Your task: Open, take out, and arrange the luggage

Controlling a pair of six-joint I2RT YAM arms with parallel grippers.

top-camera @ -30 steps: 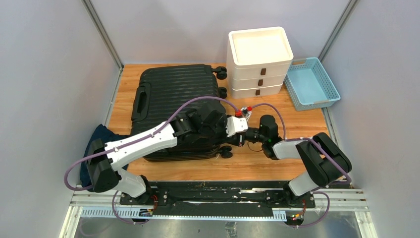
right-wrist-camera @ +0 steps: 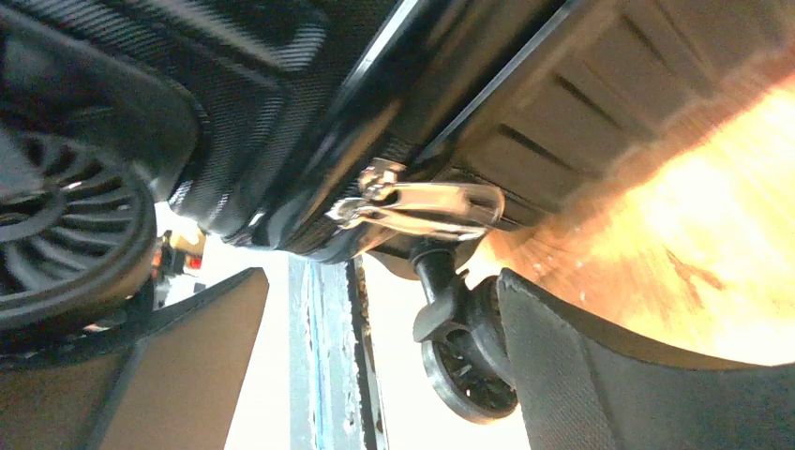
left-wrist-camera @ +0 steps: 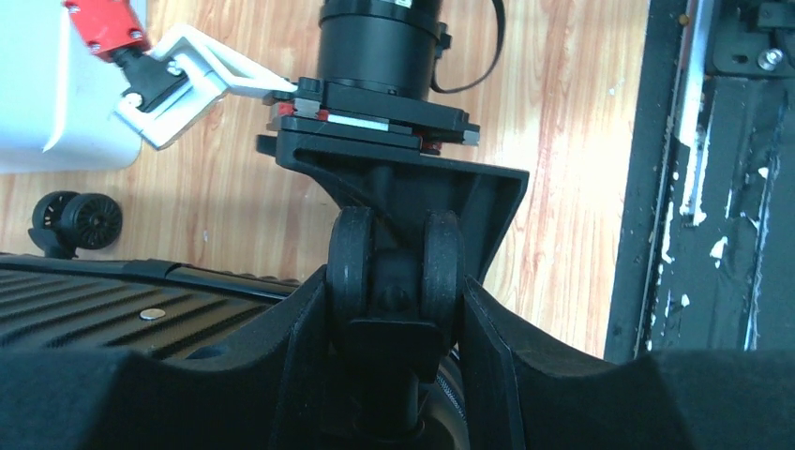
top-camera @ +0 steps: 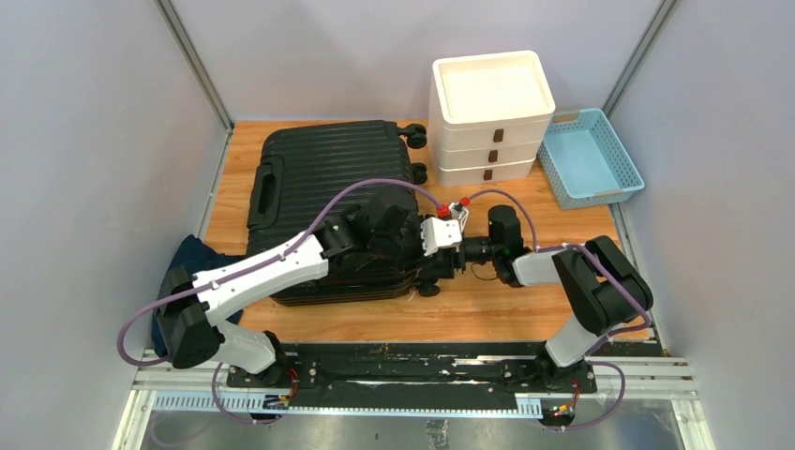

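The black suitcase (top-camera: pixel 319 169) lies flat on the wooden tabletop. In the left wrist view my left gripper is shut on a black suitcase wheel (left-wrist-camera: pixel 441 262), at the suitcase's near right corner. Just beside it, my right gripper is open, close to the zipper pulls (right-wrist-camera: pixel 431 202) on the suitcase's side. One wheel (right-wrist-camera: pixel 66 225) is large at the left of the right wrist view, another (right-wrist-camera: pixel 459 361) is lower, behind the fingers. In the top view both gripper tips are partly hidden by the arms.
White drawers (top-camera: pixel 492 89) stand at the back right, with a light blue basket (top-camera: pixel 591 150) beside them. Dark blue fabric (top-camera: pixel 169 300) lies left of the suitcase. Bare tabletop (top-camera: pixel 516 319) shows at the front right.
My right arm has shifted slightly toward the back and left since about a second ago. The left arm has moved a little left. The suitcase shows little change.
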